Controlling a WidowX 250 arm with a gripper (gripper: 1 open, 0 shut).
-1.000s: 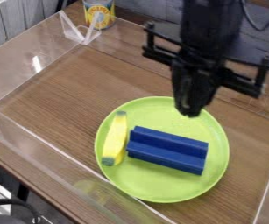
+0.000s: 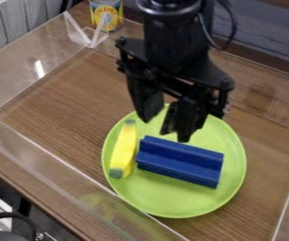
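A green plate (image 2: 172, 198) lies on the wooden table. On its left is a yellow banana-like object (image 2: 121, 152); beside it to the right lies a blue block (image 2: 181, 163). My dark gripper (image 2: 165, 113) hangs from the top of the view over the back of the plate, its fingers pointing down toward the blue block and the gap beside the yellow object. The fingers look apart, with nothing seen between them; whether they touch anything cannot be told.
A can (image 2: 105, 13) stands at the back left beside a clear plastic corner brace. Clear wooden table (image 2: 53, 108) is left of the plate. Transparent walls border the workspace.
The arm has moved left and lower, over the plate toward the blue block. The plate and the objects on it have not visibly moved.
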